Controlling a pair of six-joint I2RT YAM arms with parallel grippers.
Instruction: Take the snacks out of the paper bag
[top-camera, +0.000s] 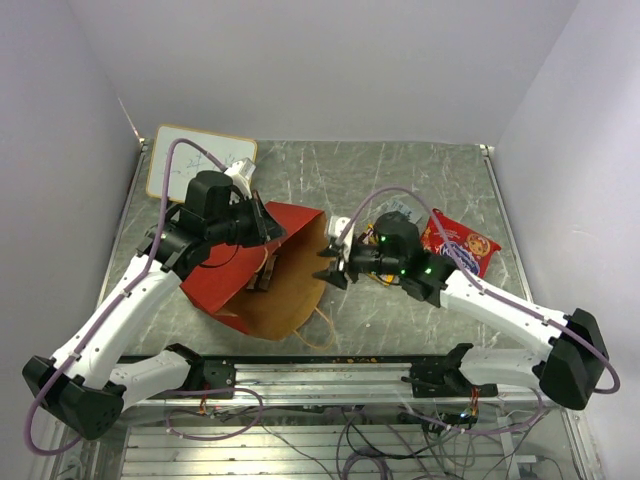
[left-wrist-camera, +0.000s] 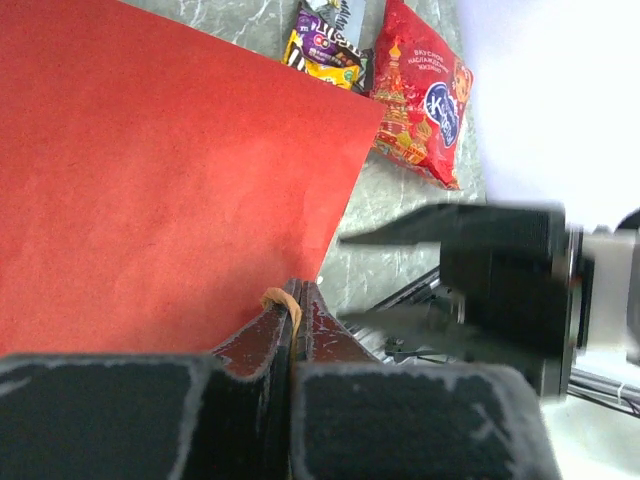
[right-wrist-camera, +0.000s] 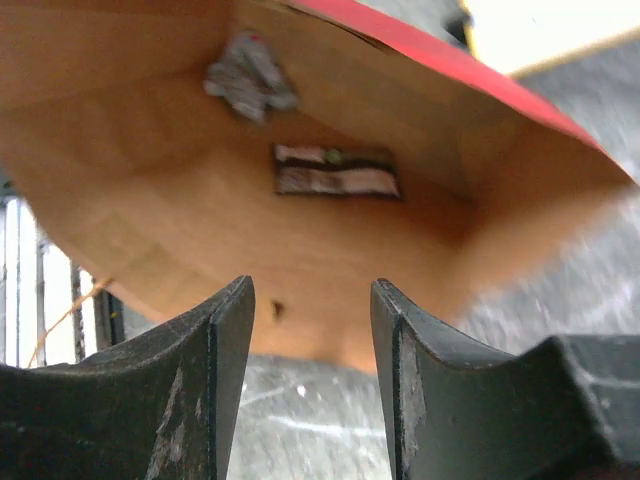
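The red paper bag (top-camera: 225, 275) lies on its side, its brown mouth facing right. My left gripper (top-camera: 268, 238) is shut on the bag's upper edge, its cord handle (left-wrist-camera: 283, 300) showing at the fingertips. Just outside the mouth, my right gripper (top-camera: 328, 258) is open and empty, its fingers (right-wrist-camera: 232, 320) pointing into the bag. Inside lie a dark brown packet (right-wrist-camera: 335, 172) and a small silvery packet (right-wrist-camera: 250, 78), both blurred. Outside, to the right, are a red snack bag (top-camera: 470, 245) and purple and yellow packets (left-wrist-camera: 325, 50), partly hidden by the right arm in the top view.
A whiteboard (top-camera: 195, 160) lies at the back left behind the left arm. The grey table (top-camera: 340, 165) is clear along the back middle and at the front right. A loose cord handle (top-camera: 325, 330) sticks out at the bag's front.
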